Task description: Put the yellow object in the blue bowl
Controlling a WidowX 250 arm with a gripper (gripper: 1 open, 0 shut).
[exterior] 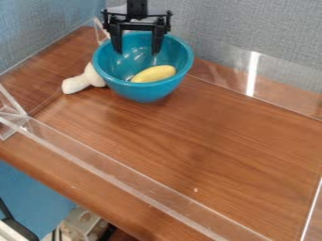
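The yellow object (153,73) lies inside the blue bowl (141,92), resting at its right side. Above the bowl's back part is my black gripper (137,47), its two fingers spread apart and nothing between them. It is open and clear of the yellow object, which sits lower and to the right.
A whitish, rounded object (83,80) lies against the bowl's left side. Grey walls rise behind and to the left. A clear low barrier (138,184) runs along the front edge, and the brown table (208,141) is bare at centre and right.
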